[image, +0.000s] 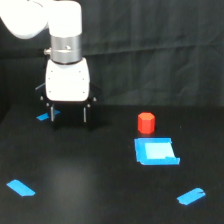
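Note:
My gripper (70, 118) hangs over the left back part of the dark table, below the white arm. Its dark fingers stand apart, with nothing visible between them, though they are hard to make out against the black background. A red block (146, 124) with a roughly hexagonal outline stands well to the right of the gripper. Just in front of the block lies a white patch (158, 151) bordered in blue. The block and the patch are both clear of the gripper.
Blue strips lie on the table: one at the front left (20, 187), one at the front right (191, 196), and another (44, 117) near the gripper's left side. A dark curtain (150, 50) closes off the back. The table's middle is bare.

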